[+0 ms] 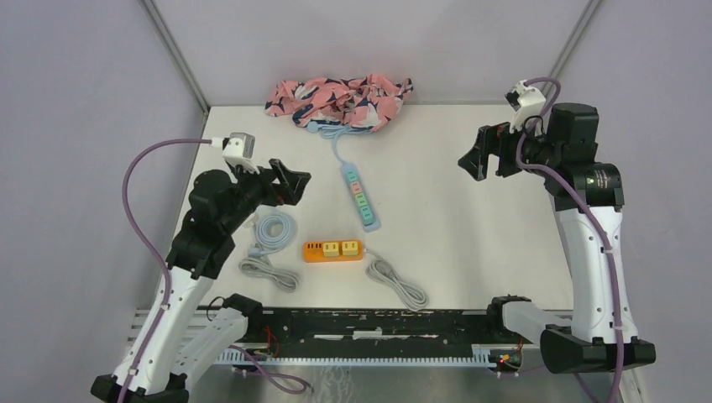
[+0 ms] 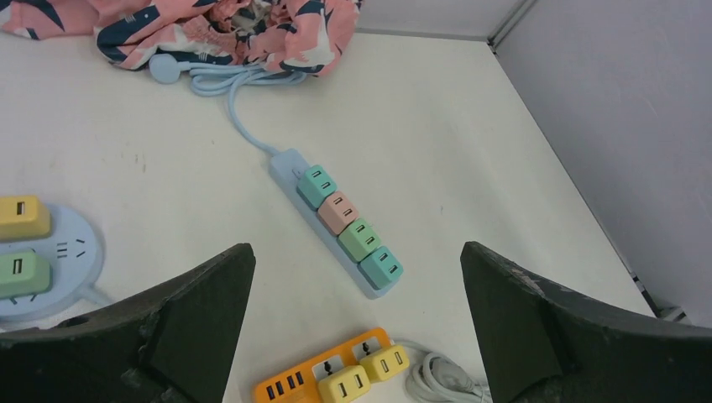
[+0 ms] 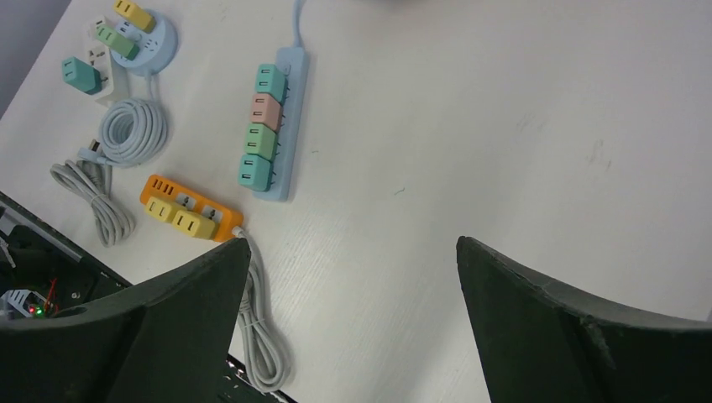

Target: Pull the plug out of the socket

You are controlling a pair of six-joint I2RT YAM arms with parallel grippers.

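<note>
Several cube-shaped plugs, two teal, one pink (image 2: 337, 213) and one green (image 2: 359, 240), sit in a row on the long blue power strip (image 1: 360, 197). Two yellow plugs (image 1: 340, 248) are seated in the orange strip (image 1: 312, 252), whose other sockets are bare. On the left, the right wrist view shows a round blue socket (image 3: 162, 52) with a yellow and a green plug, beside a white strip (image 3: 112, 82) bearing a teal plug (image 3: 81, 75). Both my left gripper (image 1: 301, 188) and my right gripper (image 1: 470, 168) hang open and empty above the table, clear of every plug.
A pink patterned cloth (image 1: 344, 99) lies crumpled at the back edge over the blue strip's cable. Coiled cables (image 1: 275, 231) rest at the left, and a grey bundle (image 1: 399, 284) near the front edge. The table's right half (image 1: 453, 227) is bare.
</note>
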